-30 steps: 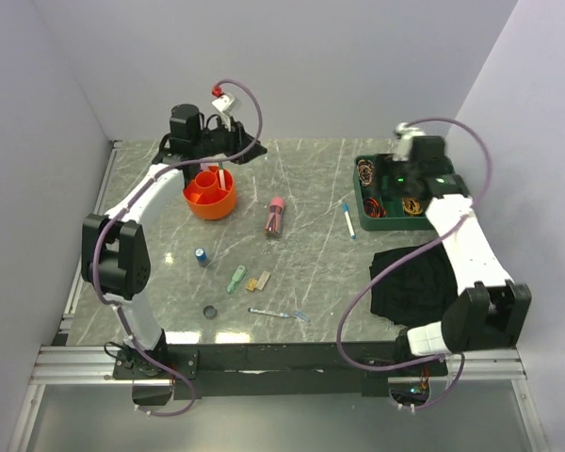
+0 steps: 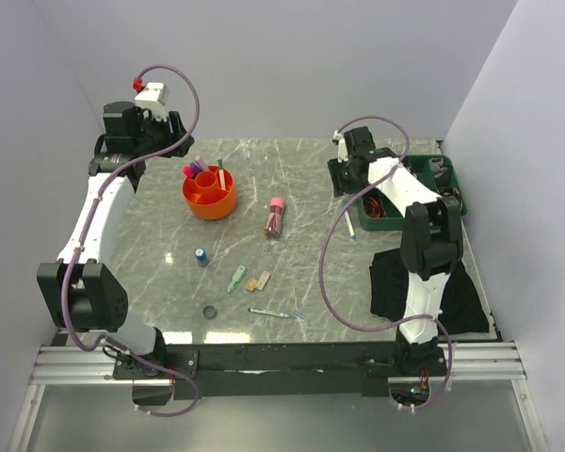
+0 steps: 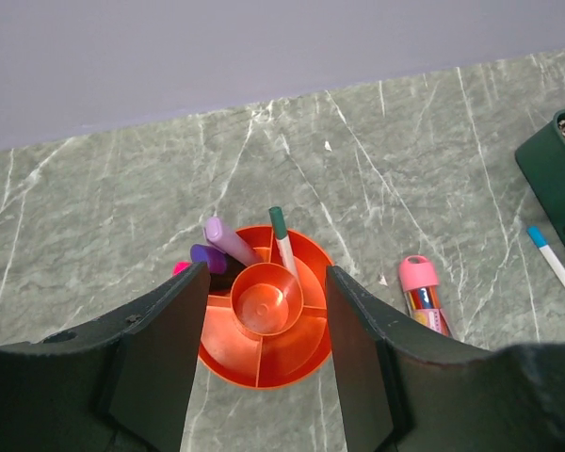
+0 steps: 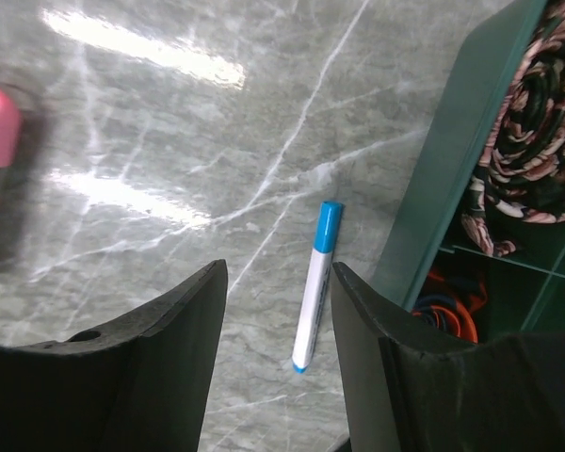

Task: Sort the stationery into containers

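Observation:
The round orange container (image 2: pixel 210 209) stands at the back left. Within it, in the left wrist view, are a green-capped marker (image 3: pixel 282 235) and purple markers (image 3: pixel 228 239), leaning on the rim. My left gripper hangs open, holding nothing. A blue-capped white marker (image 4: pixel 314 287) lies on the table beside the green box, and my right gripper is over it, open and empty. The pink-capped pencil bottle (image 2: pixel 275 218) rests mid-table. Toward the front are a blue-and-white cylinder (image 2: pixel 201 256), green tool (image 2: pixel 236 279), pale block (image 2: pixel 264 280) and pen (image 2: pixel 268 313).
The green divided box (image 4: pixel 433 202) holds coiled cords, and its wall rises close to the right gripper's finger. A black cloth (image 2: pixel 391 292) is spread at the right. A dark ring (image 2: pixel 210 312) sits near the front. Bare table surrounds the pencil bottle.
My left arm has swung back leftward from above the orange container. My right gripper has moved left from over the green box to the blue-capped marker.

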